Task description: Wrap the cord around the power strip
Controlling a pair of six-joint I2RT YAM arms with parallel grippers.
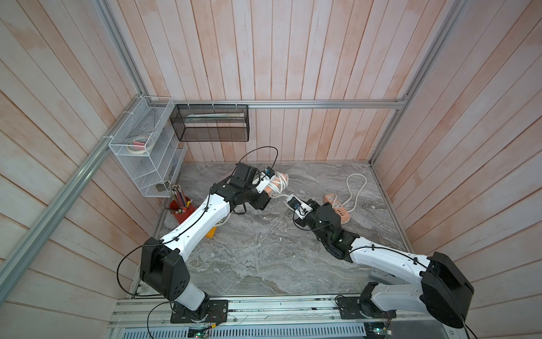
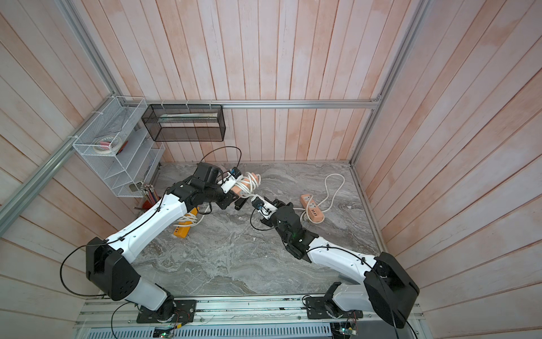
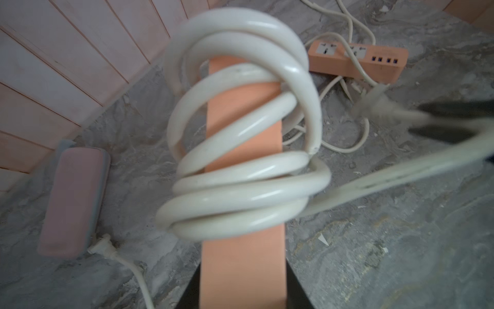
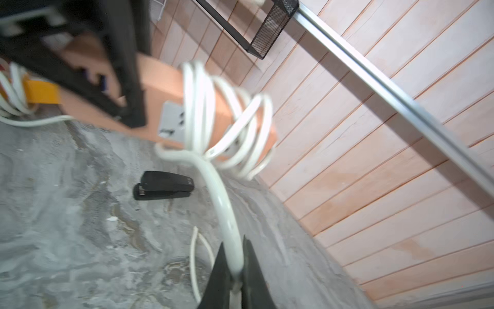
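A coral power strip (image 3: 244,273) is held in the air, its white cord (image 3: 241,195) wound several times around its free end. My left gripper is shut on the strip's other end. From the windings the loose cord (image 4: 221,200) runs to my right gripper, whose fingers are shut on it. A blurred white plug (image 3: 378,105) sticks out near the right gripper's dark fingers (image 3: 447,132) in the left wrist view. The outermost loops near the strip's tip sit loose and stand off its surface.
A second coral power strip (image 2: 312,208) with loose cord lies on the right. A yellow strip (image 2: 183,226) is at the left, and a black stapler (image 4: 163,184) lies below the held strip. The front middle of the table is clear.
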